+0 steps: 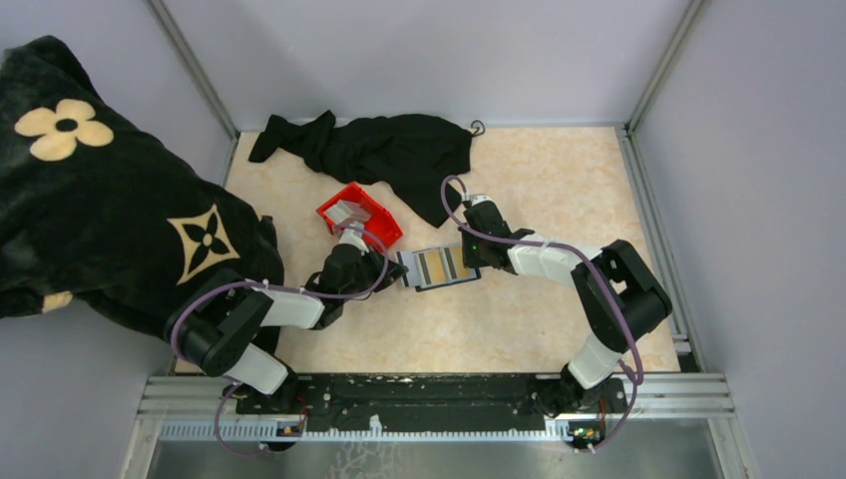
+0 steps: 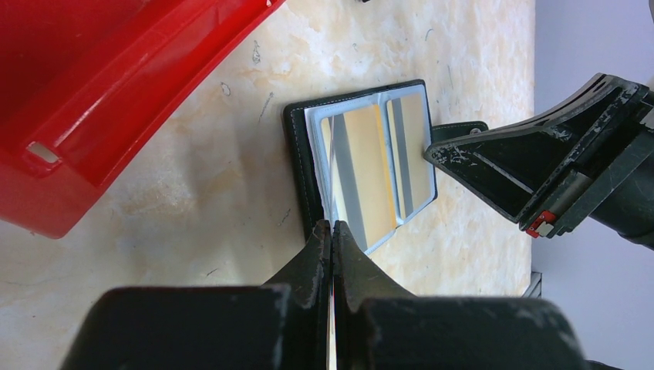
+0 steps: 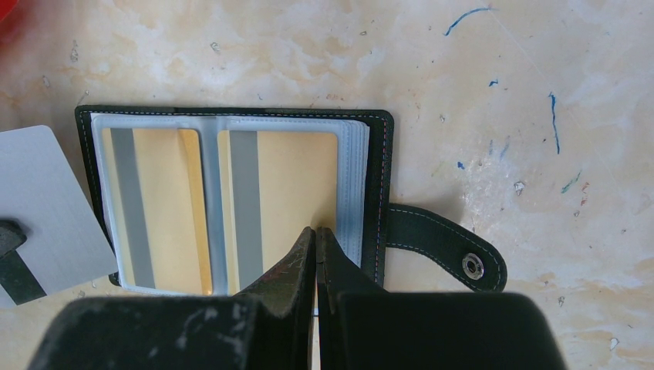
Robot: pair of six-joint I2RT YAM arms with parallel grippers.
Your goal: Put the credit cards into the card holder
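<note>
The open card holder point(image 1: 439, 267) lies mid-table, tan-and-grey cards showing in its clear sleeves point(image 3: 166, 216). My left gripper is shut on a silver credit card, seen nearly edge-on in the left wrist view, at the holder's left side. My right gripper is shut, nothing visible between its fingers, with its tips over the holder's right-hand pocket near its right edge. The holder's strap with snap point(image 3: 455, 254) sticks out to the right.
A red tray point(image 1: 389, 225) with pale cards stands behind my left gripper. A black cloth point(image 1: 389, 150) lies along the back, and a large black plush item point(image 1: 120, 200) covers the left. The table's right and front are clear.
</note>
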